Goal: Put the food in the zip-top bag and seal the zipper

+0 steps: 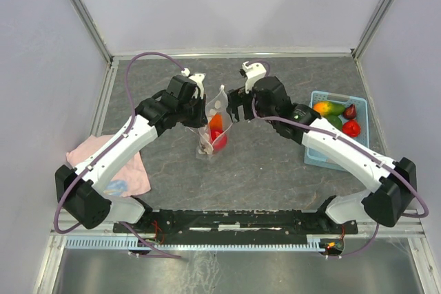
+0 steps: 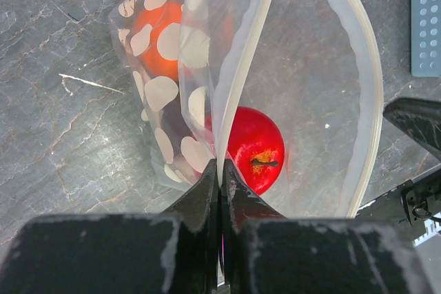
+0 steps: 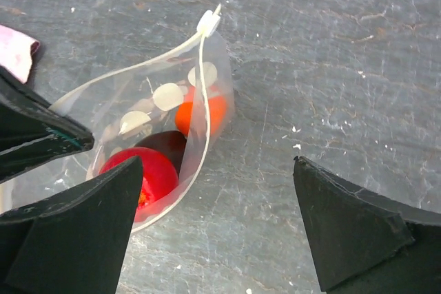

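The clear zip top bag (image 2: 317,94), printed with pale dots, stands with its mouth wide. Its near rim is pinched by my left gripper, which is shut on it. Inside lie a red apple-like fruit with a stem and an orange item; a dark item (image 3: 165,148) shows between them in the right wrist view. To the right of the bag, my right gripper is open, with the bag's edge and table seen between its fingers.
A blue basket (image 1: 324,158) at the right holds several pieces of food, among them a red one (image 1: 351,128) and a green one (image 1: 333,122). A pink cloth (image 1: 131,173) lies at the left. Table (image 1: 248,177) in front of the bag is clear.
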